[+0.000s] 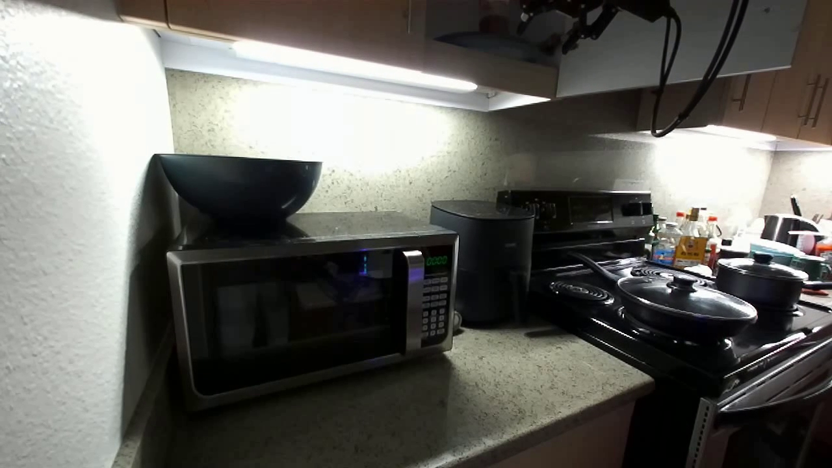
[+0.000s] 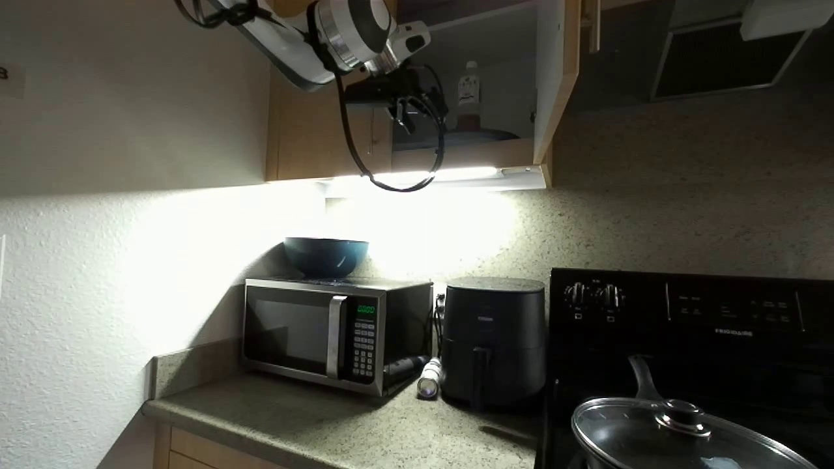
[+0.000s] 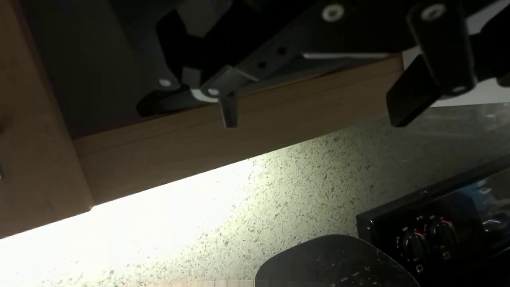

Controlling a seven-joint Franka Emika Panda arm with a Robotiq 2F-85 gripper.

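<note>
My gripper hangs at the top edge of exterior view 1, in front of the open upper cabinet. In the wrist view, the fingertips of the gripper stand wide apart with nothing between them. Inside the cabinet, exterior view 2 shows a bottle with a white cap and pale label. Beside it lies a dark, rounded flat item, partly hidden by the shelf edge. The cabinet door stands open on the right. A dark blue bowl rests on the microwave.
A black air fryer stands between microwave and stove. On the stove are a lidded pan and a lidded pot. Cables loop below the arm. The counter's front is clear.
</note>
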